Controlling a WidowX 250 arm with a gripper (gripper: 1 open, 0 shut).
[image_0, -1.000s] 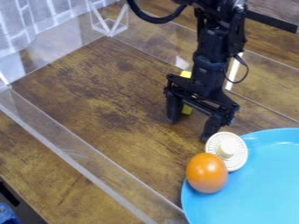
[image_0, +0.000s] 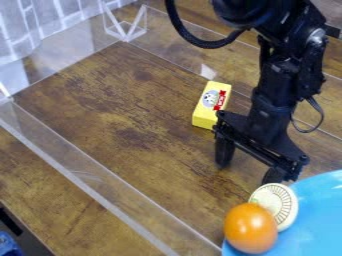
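Observation:
The black gripper (image_0: 249, 156) hangs low over the wooden surface at the right, its fingers spread apart, just right of a yellow box (image_0: 211, 104) with a small printed label. An orange ball (image_0: 250, 228) and a white ridged disc (image_0: 277, 200) sit at the lower right by the blue plate (image_0: 313, 238), below the gripper. Nothing lies between the fingers.
A clear plastic wall (image_0: 94, 185) runs along the left and lower left of the wooden surface (image_0: 120, 110). The middle and left of the surface are bare. A dark object shows at the bottom left corner.
The arm has come nearer the camera and a little rightward and down, uncovering the yellow box. The plate, disc and ball appear shifted slightly right and down.

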